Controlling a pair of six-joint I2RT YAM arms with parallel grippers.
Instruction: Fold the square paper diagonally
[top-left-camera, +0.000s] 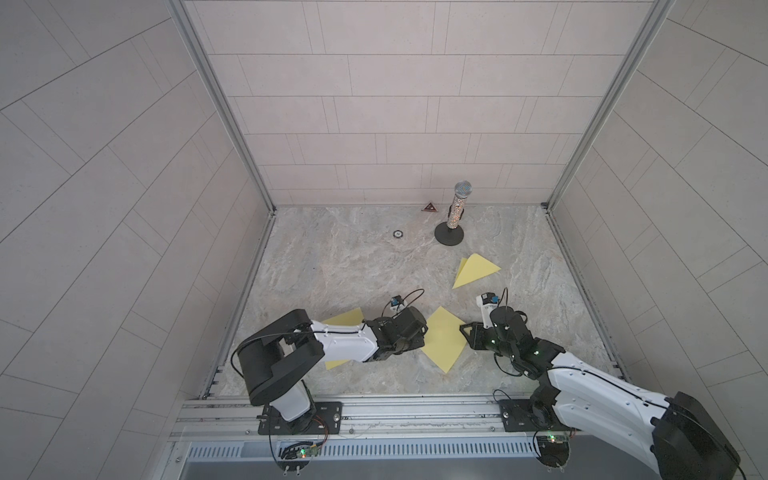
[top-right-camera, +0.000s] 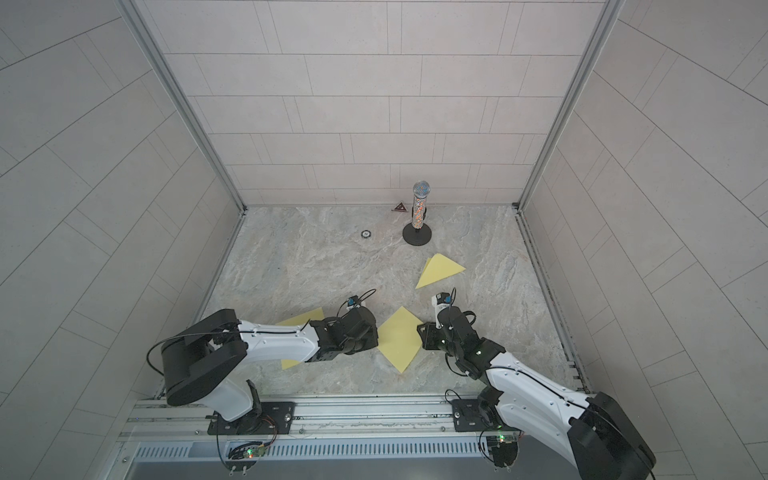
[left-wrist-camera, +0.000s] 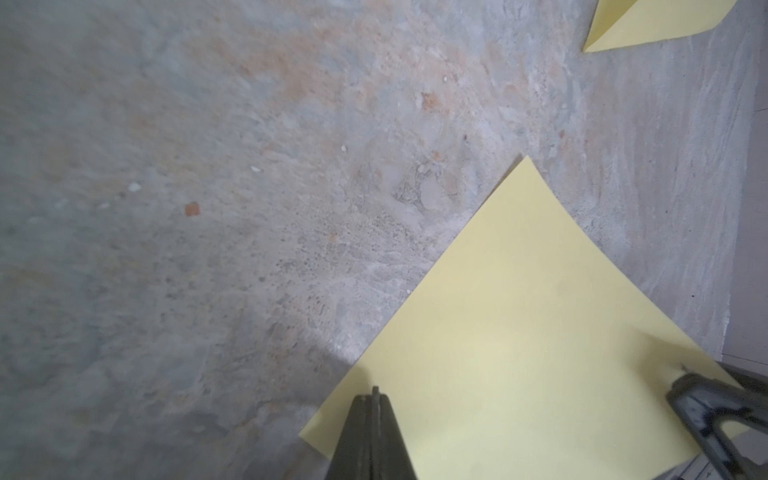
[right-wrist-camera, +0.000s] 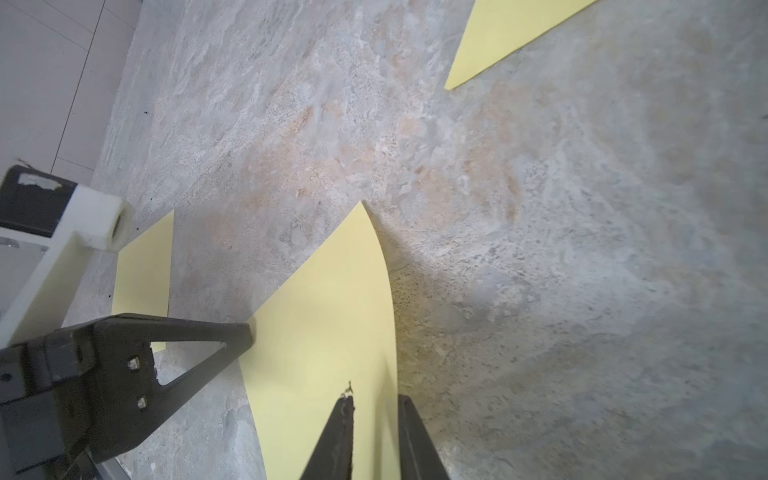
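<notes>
A square yellow paper (top-left-camera: 444, 340) lies between the two arms with one corner toward the far wall. My left gripper is shut at its left corner, pressed over the sheet; whether any paper is between the fingers does not show. At the opposite side my right gripper stands part open, its fingers apart. The sheet's right edge passes between those fingers, bowed and raised off the table with a shadow beneath. In the right wrist view the near part of the paper runs out of the frame.
A folded yellow paper (top-left-camera: 477, 270) lies farther back, and another yellow sheet (top-left-camera: 344, 317) is partly hidden under the left arm. At the back stand a microphone-like object on a round base (top-left-camera: 449, 233) and a small triangular item (top-left-camera: 429, 207). The back left table is mostly clear.
</notes>
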